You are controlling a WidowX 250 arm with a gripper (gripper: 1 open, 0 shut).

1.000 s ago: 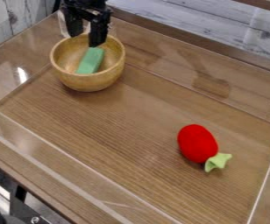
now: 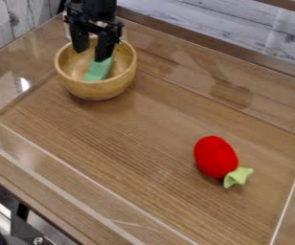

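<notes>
A wooden bowl (image 2: pixel 97 89) sits at the upper left of the table, with a green oblong item (image 2: pixel 101 69) inside it. My black gripper (image 2: pixel 95 51) hangs over the bowl's far part, above the green item, its fingers apart; whether it touches the item is unclear. A red oval object with a light green top (image 2: pixel 215 156) lies at the lower right.
The wooden table (image 2: pixel 137 172) is largely bare in its middle, right and lower left. A pale wall runs along the upper left edge, close to the bowl.
My gripper has moved down toward the green item in the bowl. The bowl and red object look unmoved.
</notes>
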